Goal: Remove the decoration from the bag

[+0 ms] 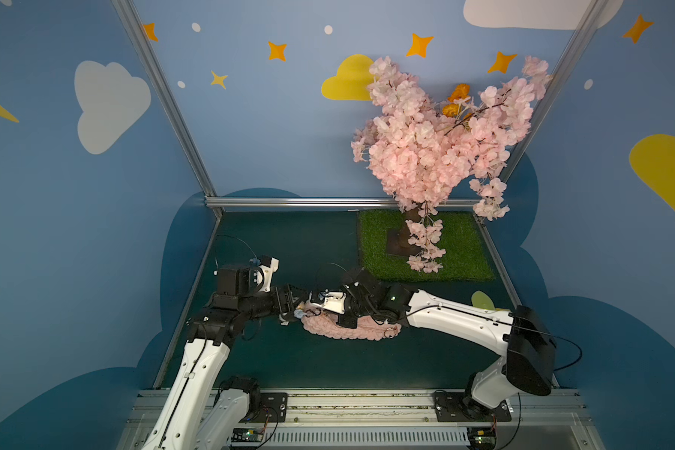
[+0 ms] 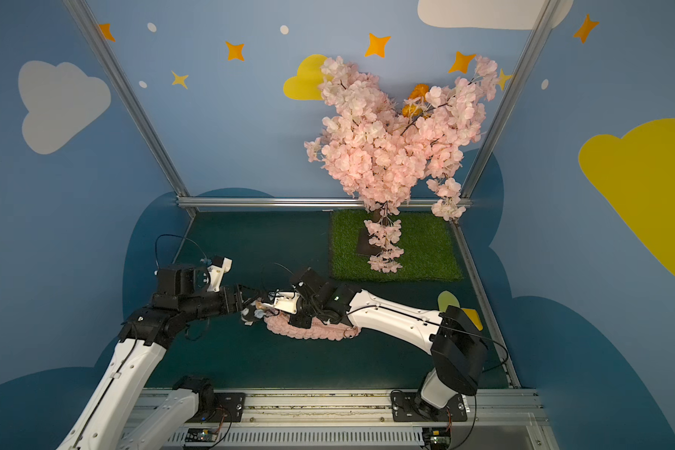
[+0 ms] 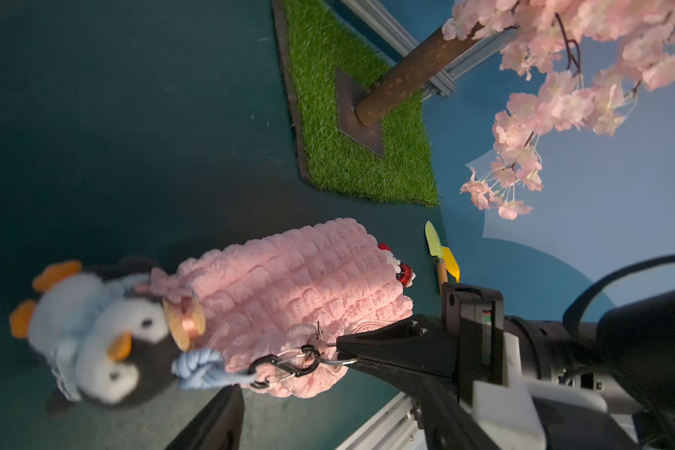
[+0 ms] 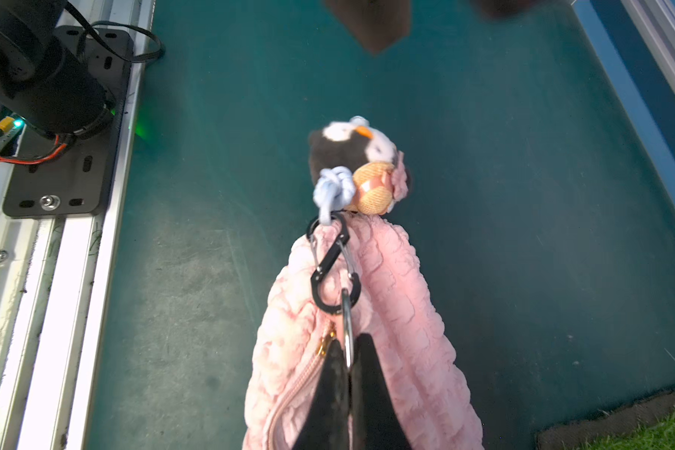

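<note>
The pink quilted bag [image 3: 292, 285] lies on the dark green table. A penguin plush [image 3: 112, 337] rests at its left end, its blue cord [image 3: 210, 369] joined to a black S-shaped carabiner [image 4: 326, 262]. A thin metal ring [image 4: 347, 315] passes through the carabiner's other loop. My right gripper is shut on that ring, above the bag's zipper. My left gripper stands open, its fingers [image 3: 217, 423] either side of the carabiner area in its own view and nothing held. In the top left view both grippers hide most of the penguin.
A blossom tree [image 1: 427, 157] stands on a grass mat [image 1: 457, 255] at the back right. Something small and red [image 3: 405, 273] shows at the bag's far end. Toy tools [image 3: 438, 251] lie farther right. Table at the back left is clear.
</note>
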